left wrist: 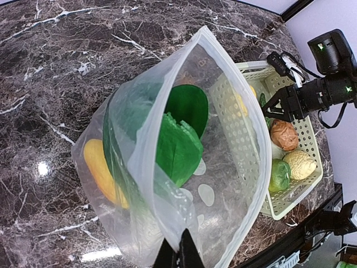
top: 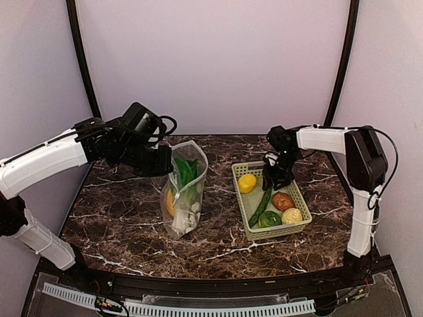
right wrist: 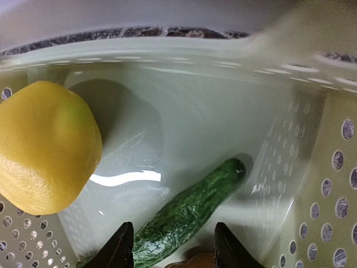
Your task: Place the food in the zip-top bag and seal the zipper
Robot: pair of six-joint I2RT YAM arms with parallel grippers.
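Note:
My left gripper [top: 165, 170] is shut on the rim of the clear zip top bag [top: 178, 211], holding it up with its mouth open; inside lie green leafy food [left wrist: 177, 151] and a yellow oblong item [left wrist: 103, 173]. My right gripper stands open over the basket [top: 271, 231], just above a cucumber [right wrist: 189, 206], with a yellow round food [right wrist: 44, 145] to its left. The basket also holds a brown item [top: 282, 201], a green round item [top: 269, 219] and a pale lumpy one [top: 291, 216].
The marble tabletop [top: 119, 224] is clear left of the bag and in front of it. Walls bound it at the back and sides. The basket stands close to the bag's right.

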